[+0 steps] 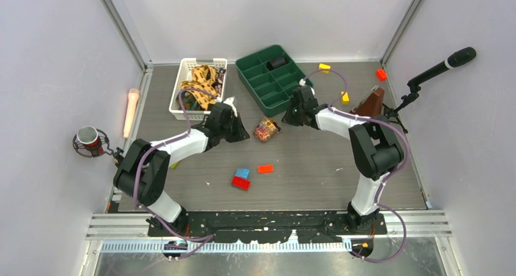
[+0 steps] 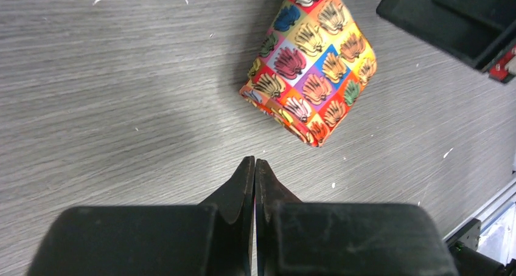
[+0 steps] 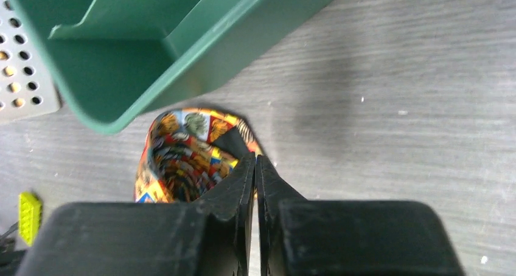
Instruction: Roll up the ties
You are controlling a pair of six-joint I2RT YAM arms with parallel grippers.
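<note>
A rolled tie with a bright patchwork print point(image 1: 266, 130) lies on the table between my two grippers. Its patterned outer side faces the left wrist view point(image 2: 316, 63). In the right wrist view, its coiled end point(image 3: 195, 148) shows loose inner folds. My left gripper point(image 1: 247, 137) is shut, with bare table around its fingertips point(image 2: 248, 166) and the tie apart from them. My right gripper point(image 1: 285, 123) is shut close to the tie's other side. Part of the tie lies behind its fingertips in the right wrist view, and nothing shows between them.
The green compartment box point(image 1: 247, 63) stands just behind the tie. A white basket point(image 1: 181, 100) with patterned cloths is at the back left. Red point(image 1: 241, 183), blue point(image 1: 242, 173) and orange bricks point(image 1: 265, 168) lie in front; the front right of the table is clear.
</note>
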